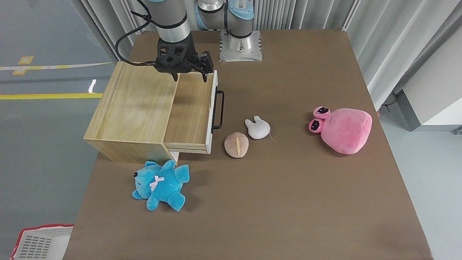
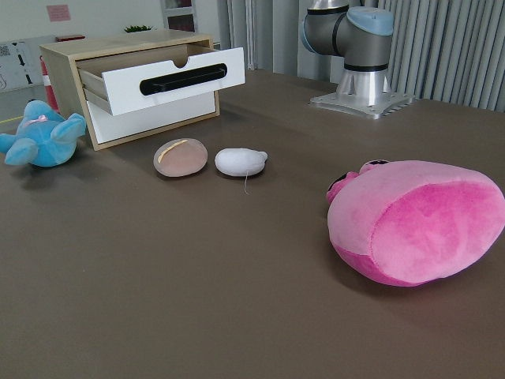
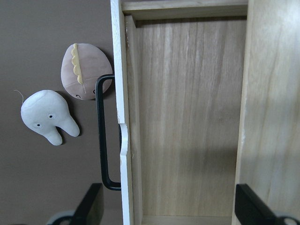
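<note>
My gripper (image 1: 189,77) is over the wooden drawer box (image 1: 125,108), with its fingers apart and nothing seen between them. The top drawer (image 3: 187,117) is pulled out and empty, with a black handle (image 1: 221,110) on its white front. Right of it in the front view lie a white rabbit-like plush (image 1: 257,128) and a pinkish round plush (image 1: 236,145). A blue bear (image 1: 162,184) lies in front of the box. A large pink plush (image 1: 346,130) lies at the right.
The robot's base (image 1: 240,50) stands at the back of the brown table (image 1: 281,208). The front of the table is clear. A basket (image 1: 41,242) is on the floor at lower left.
</note>
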